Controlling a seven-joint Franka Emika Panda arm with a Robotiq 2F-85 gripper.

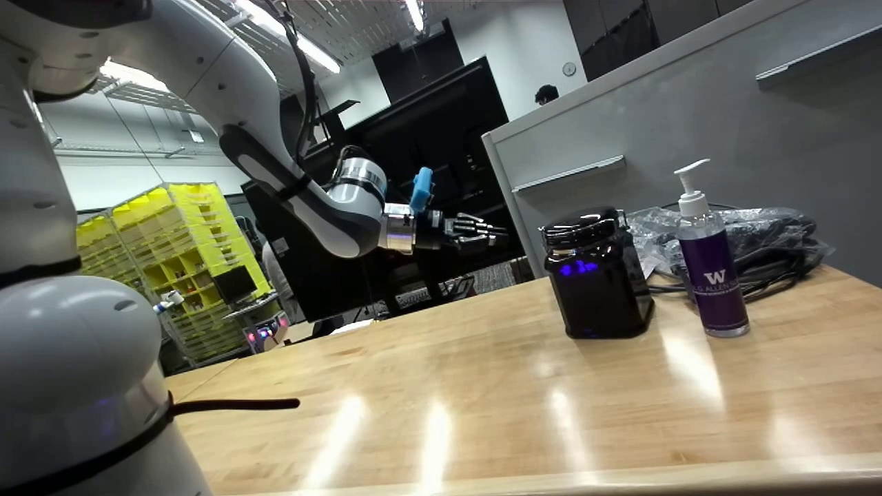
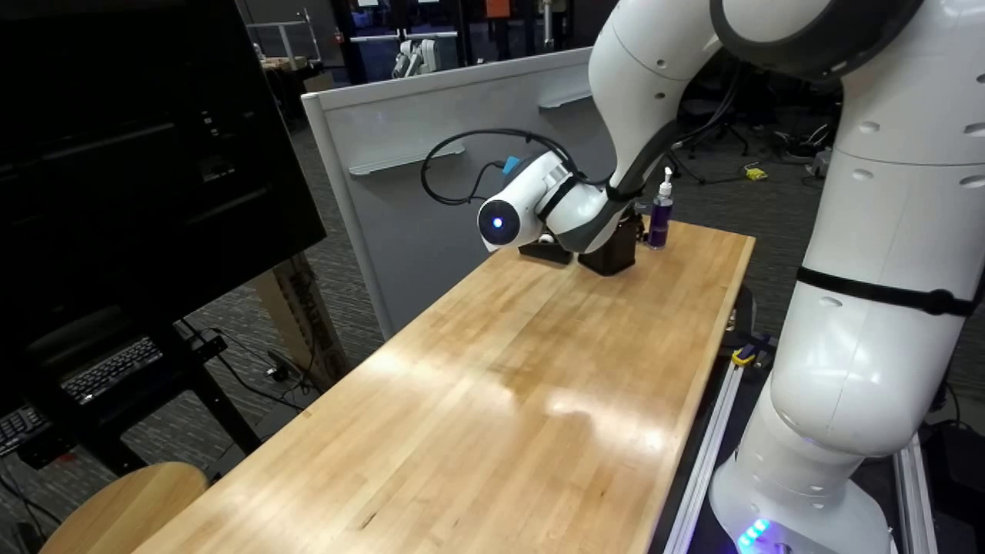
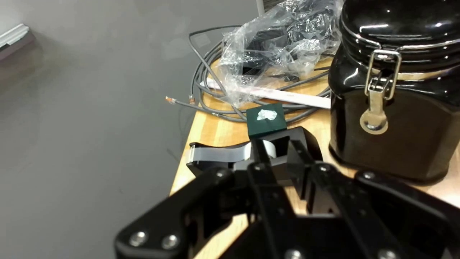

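In exterior view 1 my gripper (image 1: 501,232) is raised above the table's far edge, left of a glossy black jar (image 1: 599,285). Its fingers (image 3: 260,151) stand a small gap apart in the wrist view; whether something is between them cannot be told. The jar's lid (image 3: 405,26) is on, and a metal latch (image 3: 376,101) hangs down its front. Beyond my fingertips a black tape dispenser (image 3: 215,155) lies on the table, with a dark green block (image 3: 263,125) right behind it. In exterior view 2 the arm's wrist hides the gripper.
A purple-labelled pump bottle (image 1: 715,277) stands right of the jar. Cables (image 3: 207,82) and clear plastic wrapping (image 3: 280,47) lie behind. A grey partition (image 2: 462,221) borders the table's far side. The table's near stretch (image 2: 443,434) is clear.
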